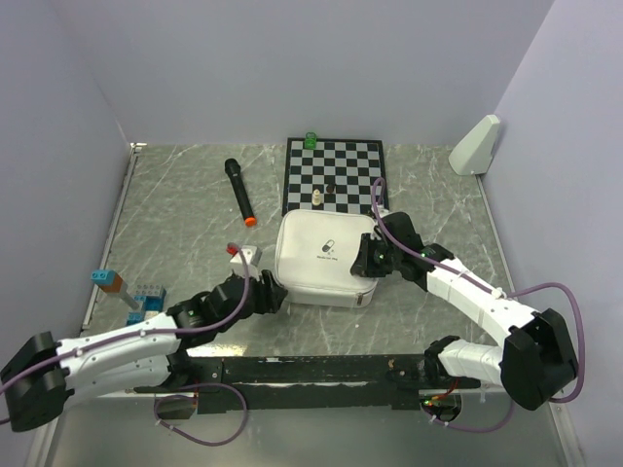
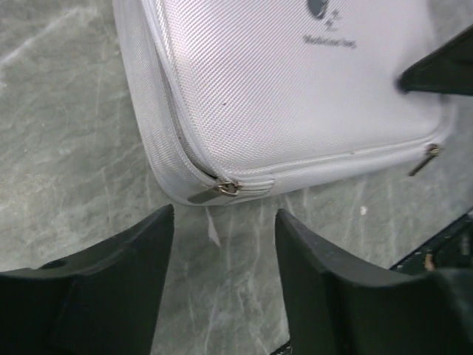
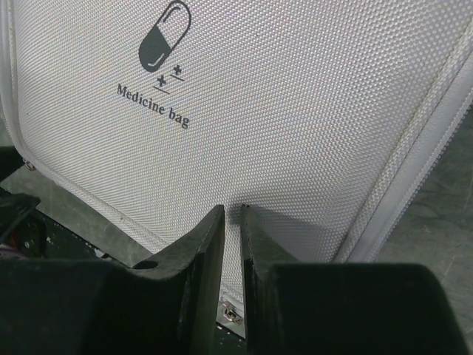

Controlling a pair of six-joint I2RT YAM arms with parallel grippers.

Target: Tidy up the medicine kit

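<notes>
The white medicine bag [image 1: 321, 248] lies on the marble table, lid up, its printed pill logo facing up, with zipper pulls [image 2: 225, 188] along the near edge. My left gripper stands open just off the bag's near-left corner, by a zipper pull, with nothing between its fingers. My right gripper is shut, fingertips pressed on the top of the bag at its right side; nothing clear shows between them.
A checkered board [image 1: 355, 156] with small pieces lies behind the bag, a microphone [image 1: 237, 185] to the back left, blue blocks [image 1: 148, 297] at the left, a white object [image 1: 472, 146] at the back right.
</notes>
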